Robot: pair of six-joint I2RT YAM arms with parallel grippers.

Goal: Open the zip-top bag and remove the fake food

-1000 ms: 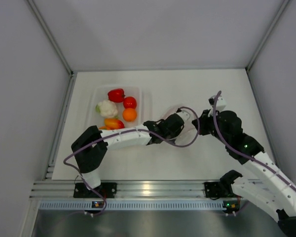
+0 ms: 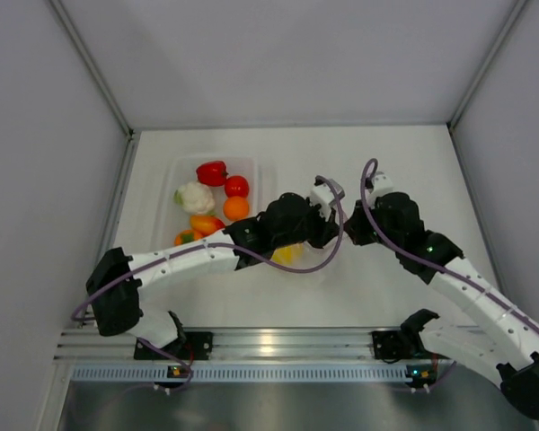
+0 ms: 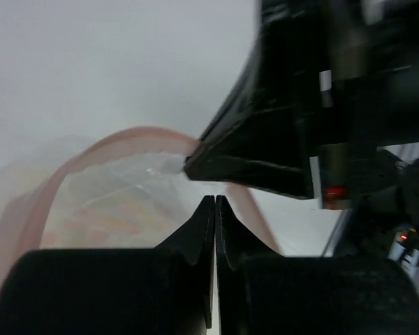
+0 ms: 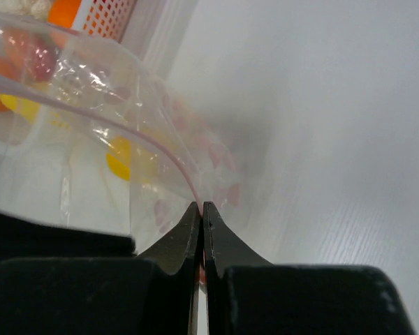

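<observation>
The clear zip top bag (image 4: 91,112), with pink rims and yellow food (image 4: 120,159) inside, is upright between my grippers, mostly hidden under the arms in the top view. My left gripper (image 2: 332,224) is shut over the bag's mouth; nothing shows between its fingers in the left wrist view (image 3: 215,206). My right gripper (image 2: 349,224) is shut at the bag's rim, where the pink zip strip runs down to its fingertips (image 4: 202,209); whether the strip is between them I cannot tell. The two grippers are very close together.
A plastic basket (image 2: 168,184) of fake peppers, tomato, orange and cauliflower stands at the left of the white table. The back and right of the table are clear. Walls bound the sides and back.
Both arms have shifted: the right gripper moved left toward the bag, and the left arm's wrist has changed its pose over the bag, with its gripper now right up against the right one.
</observation>
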